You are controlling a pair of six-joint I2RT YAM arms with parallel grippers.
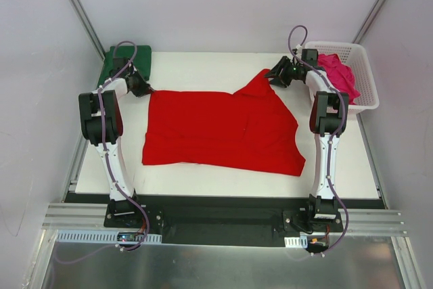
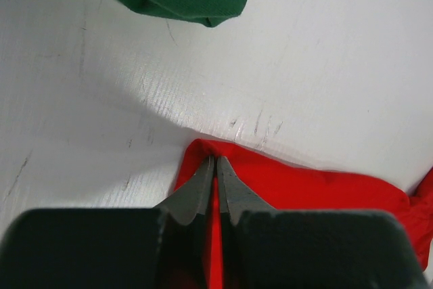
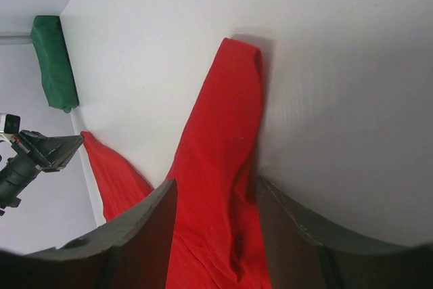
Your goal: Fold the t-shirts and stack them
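Observation:
A red t-shirt lies spread flat across the white table, with a narrow flap at its upper right. My left gripper is shut at the shirt's upper left corner, its fingertips on the red fabric; whether cloth is pinched between them is hard to tell. My right gripper is open just over the flap, red fabric lying beneath and between its fingers. A folded green cloth lies at the back left.
A white basket holding crumpled pink cloth stands at the back right, under the right arm. The white table is clear behind the red shirt and along its front.

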